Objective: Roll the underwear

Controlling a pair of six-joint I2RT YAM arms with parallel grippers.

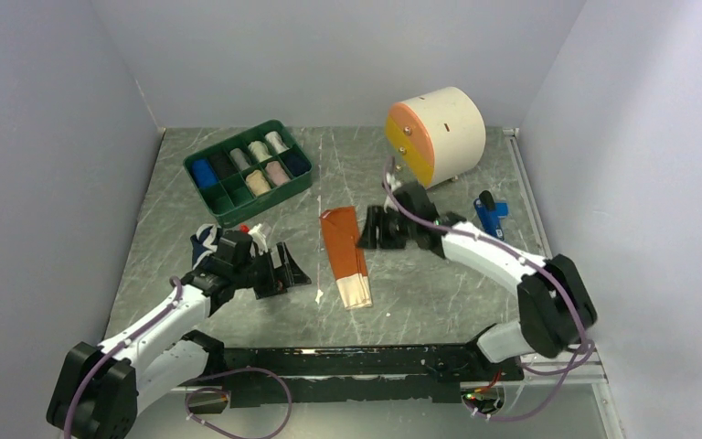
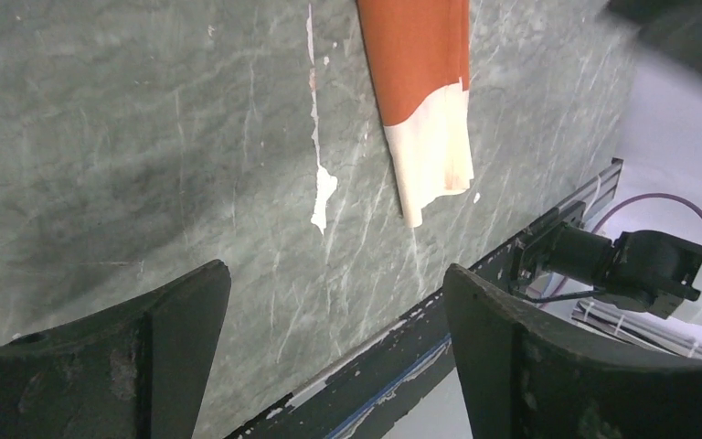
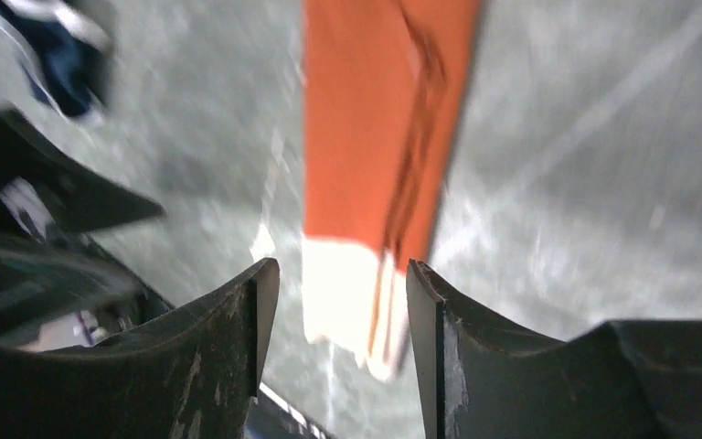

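Note:
The underwear, rust-orange with a cream end, lies folded into a long narrow strip on the table. Its cream end points to the front edge in the left wrist view. To the left of the strip, my left gripper stands open and empty. My right gripper is over the right side of the strip, blurred by motion. In the right wrist view its fingers are parted, and the underwear lies beyond them with a lengthwise fold along it. Nothing is between the fingers of either gripper.
A green divided box with several rolled cloths stands at the back left. The white drum-shaped cabinet is at the back right, a blue tool at the right. Dark blue cloth lies behind my left arm.

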